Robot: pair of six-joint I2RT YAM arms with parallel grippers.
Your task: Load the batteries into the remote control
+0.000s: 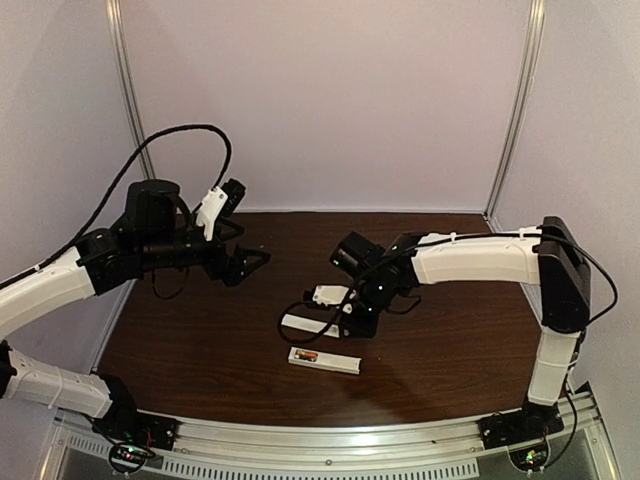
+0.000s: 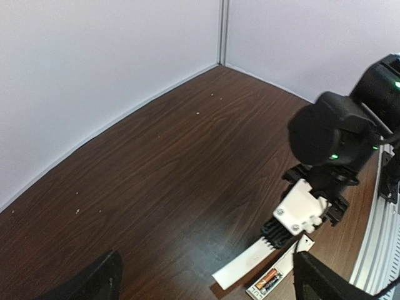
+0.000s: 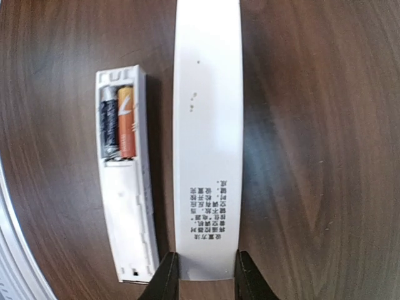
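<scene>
The remote (image 1: 335,363) (image 3: 128,206) lies on the table with its compartment open, a dark battery (image 3: 110,122) and an orange battery (image 3: 125,125) side by side inside. My right gripper is shut on one end of a long white cover (image 3: 207,112) (image 1: 305,324), printed with text, which is held beside the remote, farther from the front edge. In the top view my left gripper (image 1: 250,245) stands open above the left part of the table, apart from both pieces, with nothing between its fingers.
The dark wooden table (image 1: 190,370) is otherwise clear, with free room at left and behind. Pale walls surround it, and a metal rail (image 1: 330,428) runs along the front edge.
</scene>
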